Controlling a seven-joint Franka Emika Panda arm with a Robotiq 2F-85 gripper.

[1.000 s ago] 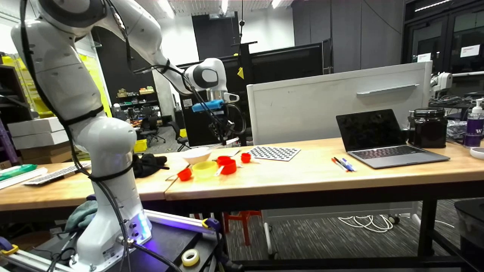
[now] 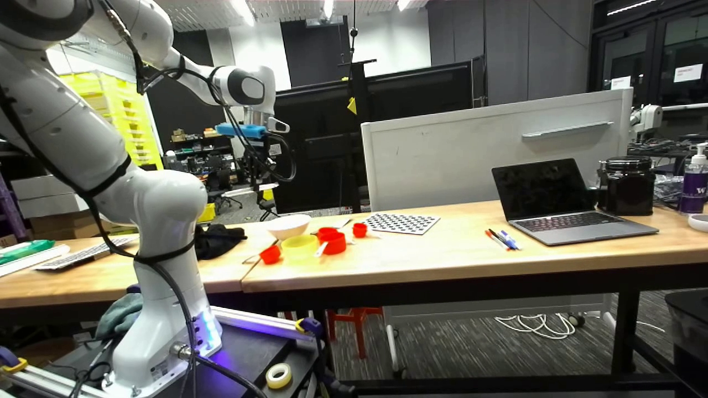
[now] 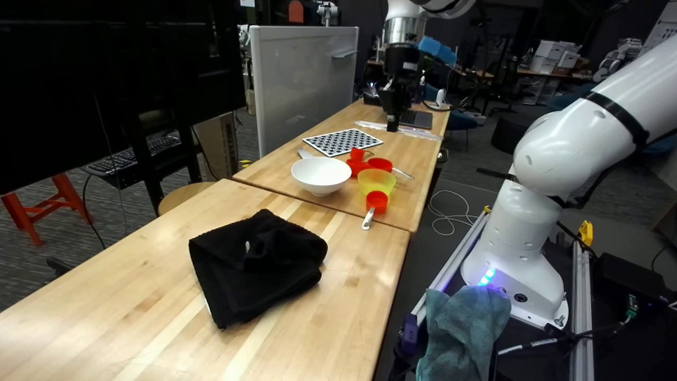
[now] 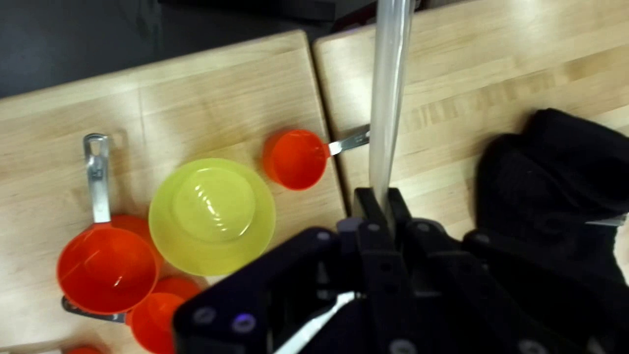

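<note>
A long, pale, translucent stick-like utensil (image 4: 390, 88) is clamped in my gripper, its upper part reaching up past the fingertips in the wrist view. In exterior view 1 the gripper (image 2: 259, 186) hangs well above the table, left of the bowls, with the pale utensil (image 2: 232, 192) lying crosswise. Exterior view 2 shows the gripper (image 3: 392, 126) as well. Beneath it in the wrist view are a yellow bowl (image 4: 212, 215), a small red measuring cup (image 4: 296, 159) and a larger red cup (image 4: 109, 268). Off to the right lies a black cloth (image 4: 548, 177).
A white bowl (image 3: 320, 175) stands beside the cups. Behind is a checkered board (image 3: 342, 142). The laptop (image 2: 577, 205), several pens (image 2: 504, 240) and a dark jar (image 2: 625, 186) occupy the right. Bare wood (image 3: 146, 273) surrounds the cloth.
In exterior view 1 my arm has swung left and somewhat upward, carrying the pale utensil with it. The bowls and cups on the table have stayed put.
</note>
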